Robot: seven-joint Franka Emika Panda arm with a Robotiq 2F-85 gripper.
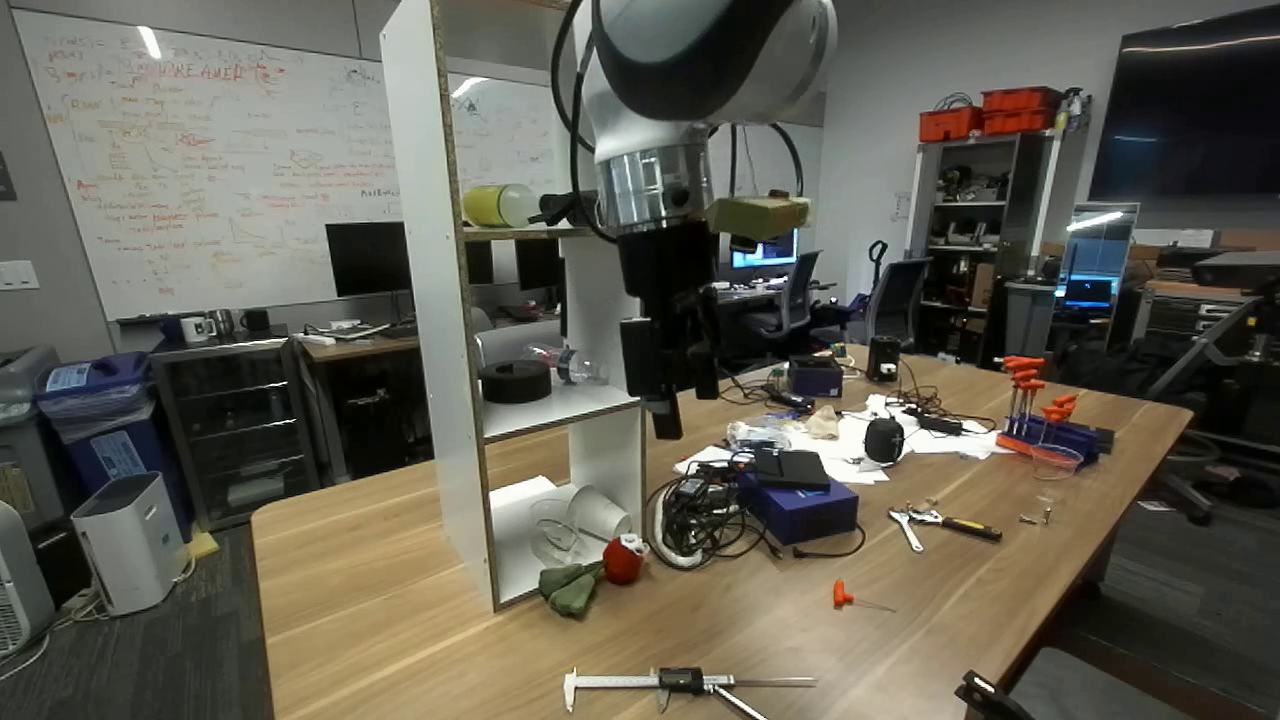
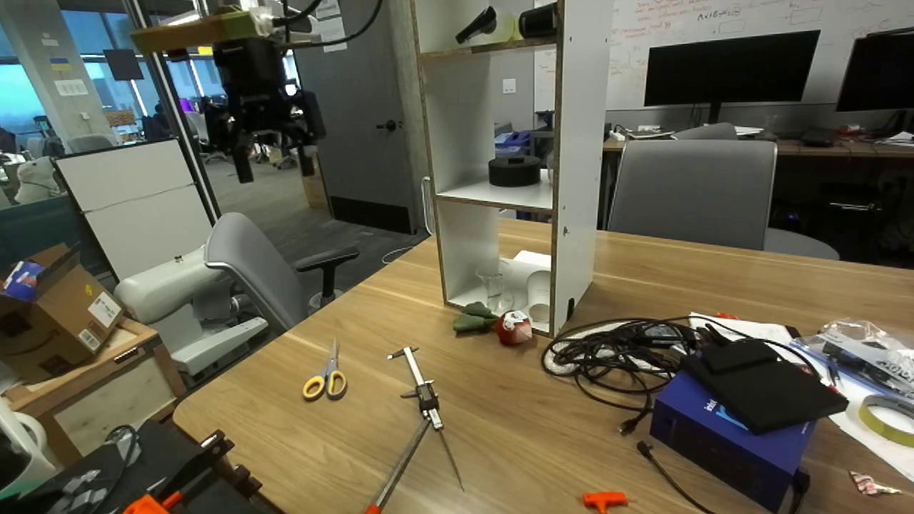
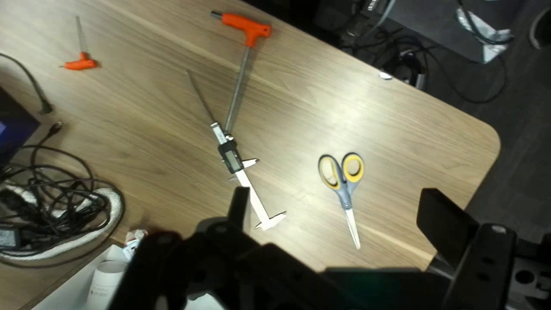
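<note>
My gripper (image 2: 275, 167) hangs open high above the table, with nothing between its fingers. In the wrist view its two fingers are spread wide, the right finger (image 3: 447, 227) standing well off from the left one. Below it on the wood lie yellow-and-grey scissors (image 3: 341, 178), points toward the bottom of that view. A digital caliper (image 3: 232, 157) rests left of the scissors. Its end meets the shaft of an orange T-handle hex key (image 3: 250, 28). A smaller orange hex key (image 3: 81, 63) lies farther left. The gripper touches none of these.
A white shelf (image 2: 583, 163) stands on the table, holding a black roll (image 2: 514, 170) and clear cups. A red-and-green item (image 2: 514, 327) lies at its foot. Tangled black cables (image 2: 613, 351) and a blue box (image 2: 728, 437) crowd one side. Bare wood surrounds the scissors.
</note>
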